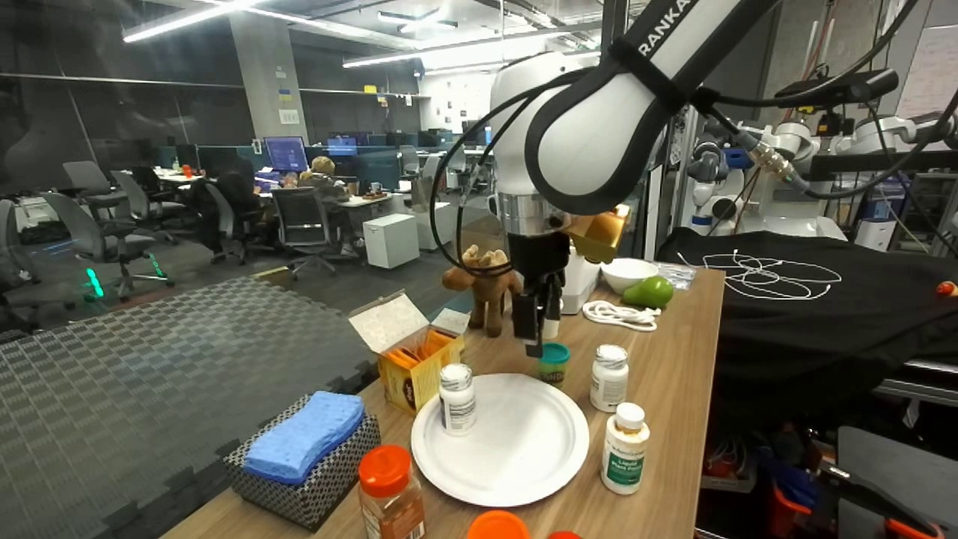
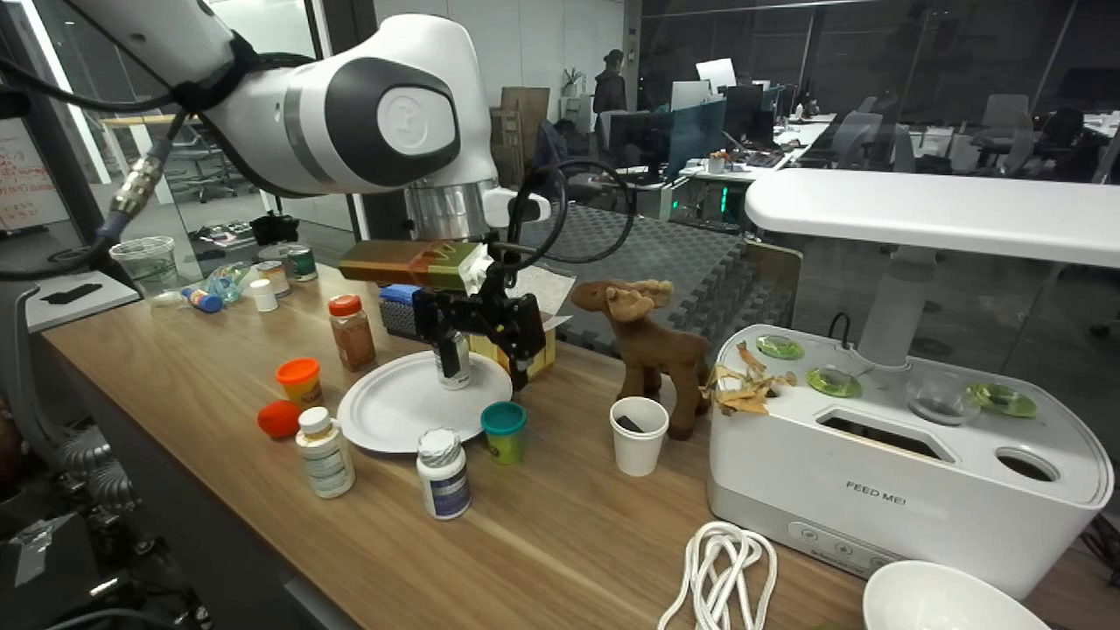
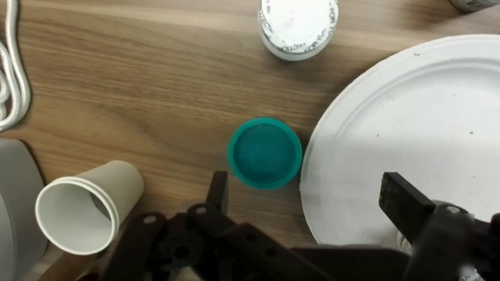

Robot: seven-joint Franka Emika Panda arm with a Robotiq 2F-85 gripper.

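In the wrist view my gripper is open above the table, its fingers wide apart with nothing between them. A teal-lidded tub (image 3: 265,153) stands just beyond the fingertips, close against the rim of the white plate (image 3: 328,140). One finger (image 3: 405,201) hangs over the plate. On the plate stands a white bottle (image 1: 457,404) near its edge, upright; in the wrist view the gripper mostly hides it. From exterior view 1 my gripper is seen above the far side of the plate, behind the bottle and close to the tub (image 1: 554,362).
Two more white bottles (image 1: 611,379) (image 1: 625,449) stand right of the plate. A paper cup (image 2: 638,436), a brown moose toy (image 2: 656,346) and a white planter (image 2: 892,472) lie beyond the tub. An open yellow box (image 1: 418,364) borders the plate. A white bowl, a green pear and the planter lie around the white cord (image 2: 724,577).
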